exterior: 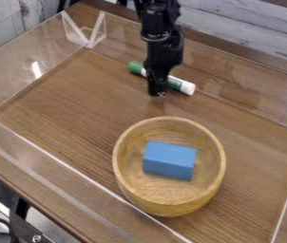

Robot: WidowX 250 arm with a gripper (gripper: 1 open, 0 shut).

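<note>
My black gripper (158, 87) reaches down from the top of the camera view, its tips low at a white and green cylindrical object (180, 85) that lies diagonally on the wooden table. The gripper partly covers the middle of this object. Whether its fingers are open or shut is too small and dark to tell.
A round wooden bowl (169, 197) with a blue block (169, 160) inside stands at the front right. The table (70, 114) is otherwise clear on the left and right. Raised edges border it, with a clear plastic piece at the back left.
</note>
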